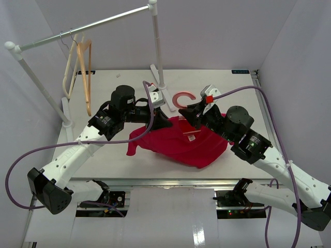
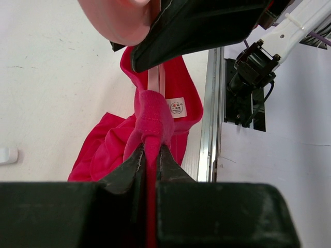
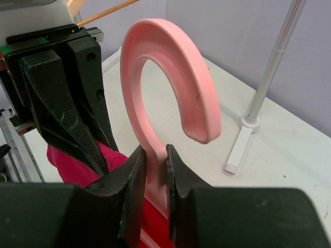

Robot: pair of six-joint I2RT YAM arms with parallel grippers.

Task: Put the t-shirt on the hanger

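The red t-shirt [image 1: 176,150] hangs bunched between my grippers, its collar with a white label [image 2: 177,107] around the pink hanger [image 1: 183,94]. My left gripper is shut on a fold of the shirt. My right gripper is shut on the neck of the hanger, just below its hook [image 3: 199,103]; the hanger's lower part runs down into the red cloth.
A white rail [image 1: 93,25] with wooden hangers [image 1: 83,62] stands at the back left, its feet on the white table [image 1: 222,82]. Table space behind the shirt is clear.
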